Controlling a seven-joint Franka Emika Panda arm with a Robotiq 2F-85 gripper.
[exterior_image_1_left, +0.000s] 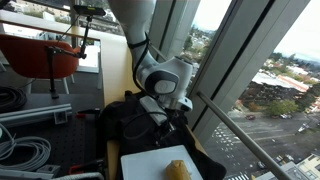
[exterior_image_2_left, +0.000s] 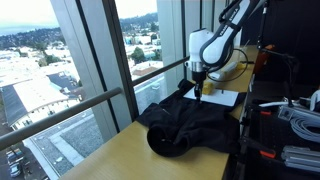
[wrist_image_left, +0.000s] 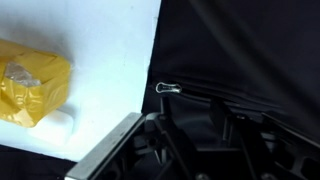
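Observation:
A black cloth item (exterior_image_2_left: 190, 122), perhaps a jacket or bag, lies spread over the table. In the wrist view a small pale zipper pull (wrist_image_left: 168, 88) sits at the end of a dark zipper line on the black fabric (wrist_image_left: 185, 50). My gripper is over this fabric with its two dark fingers apart, and I see nothing held between them. The zipper pull shows just beyond the fingertips, towards the left one; whether they touch the cloth is unclear. From outside, the gripper (exterior_image_2_left: 198, 97) is low over the cloth's far part.
A white board (wrist_image_left: 110, 65) borders the cloth, bearing a yellow package (wrist_image_left: 35, 85) and a small white object (wrist_image_left: 54, 127). Windows and a rail (exterior_image_2_left: 75, 108) run along one side. Coiled cables (exterior_image_1_left: 25, 152) lie on a dark cart. Bare wooden table (exterior_image_2_left: 110, 155) shows in front.

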